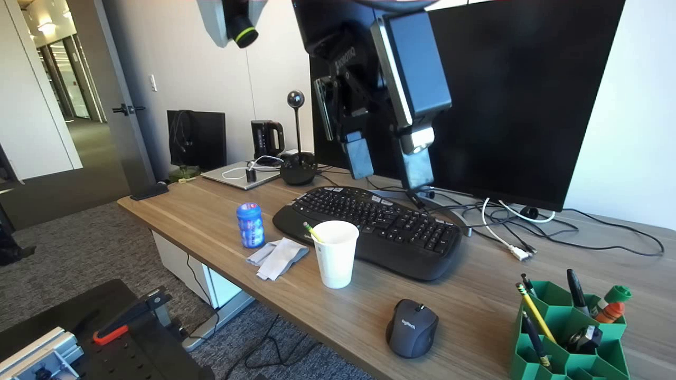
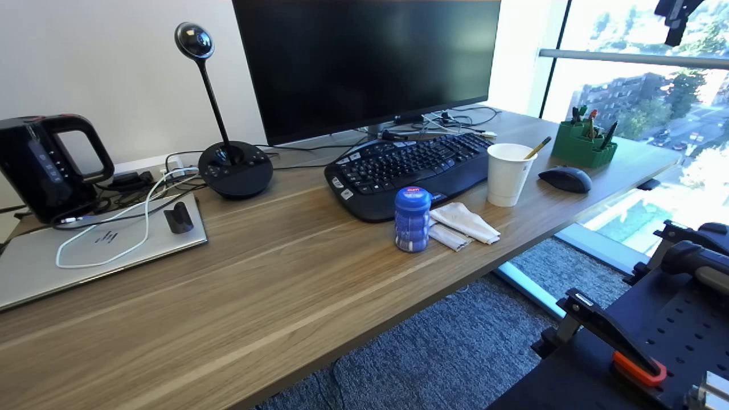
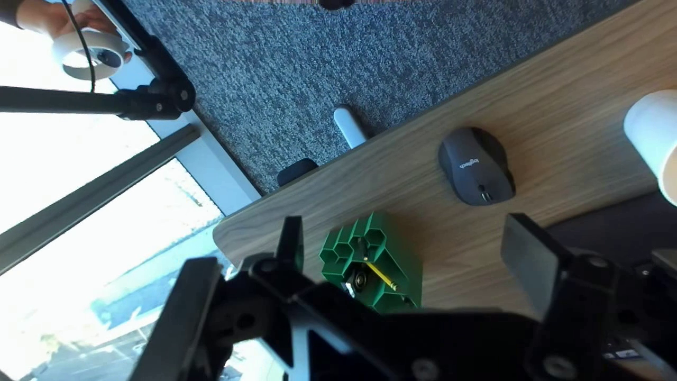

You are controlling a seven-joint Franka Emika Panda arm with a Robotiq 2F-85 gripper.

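Observation:
My gripper is open, its two fingers apart with nothing between them, high above the keyboard and in front of the monitor in exterior view 1. On the desk stands a white cup with a yellow pencil or marker leaning out of it. A green hexagonal organizer holds several pens, pencils and markers at the window end. In the wrist view the same organizer shows between my spread fingers, well below them. A dark mouse lies between organizer and cup.
Near the desk's front edge are a blue bottle and a folded grey cloth. A black keyboard lies under the large monitor. Loose cables run behind it. A silver laptop, a black kettle and cables occupy the desk's left part in exterior view 2.

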